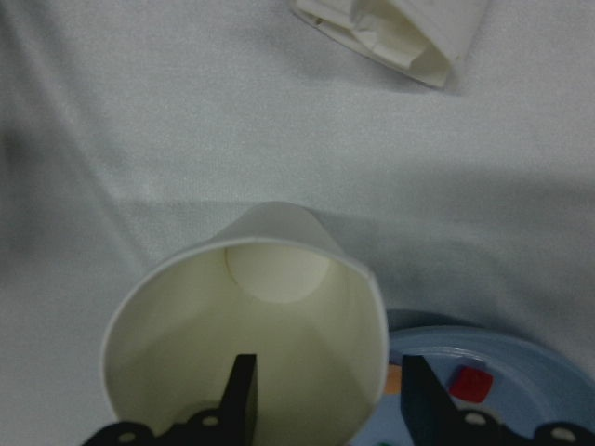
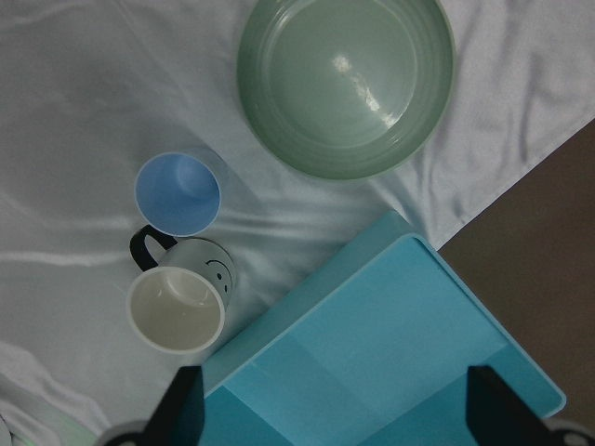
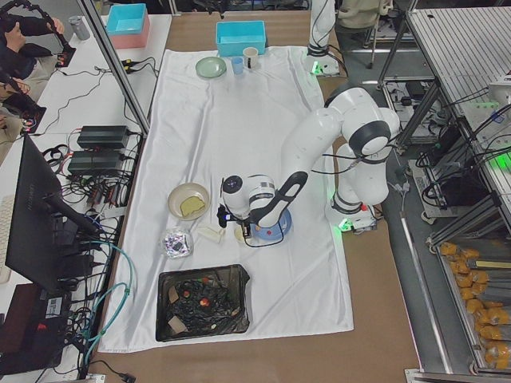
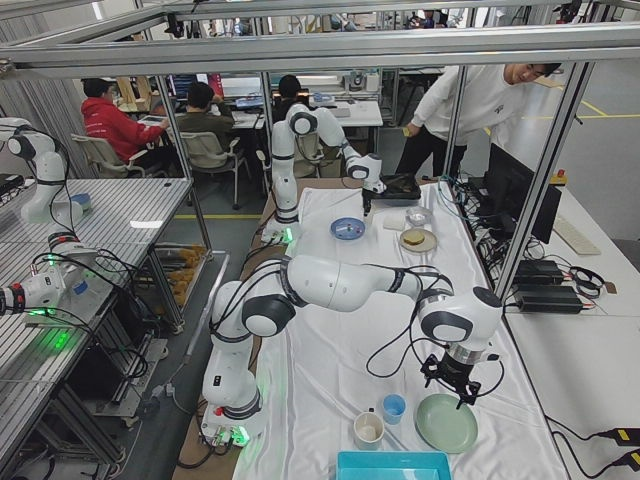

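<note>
A white paper cup (image 1: 186, 316) lies just under my left gripper, whose open fingers straddle the cup's near rim, one over the inside, the other outside. A blue plate (image 1: 521, 390) with small coloured pieces is beside it, and another crumpled white cup (image 1: 409, 37) lies farther off. My right gripper hangs open at the other end, above a teal bin (image 2: 372, 334), a smiley mug (image 2: 177, 307), a blue cup (image 2: 177, 190) and a green plate (image 2: 344, 84).
A beige plate with a yellow item (image 3: 192, 206), a clear wrapped item (image 3: 177, 243) and a black tray (image 3: 168, 327) are near the left arm. The middle of the white cloth is clear.
</note>
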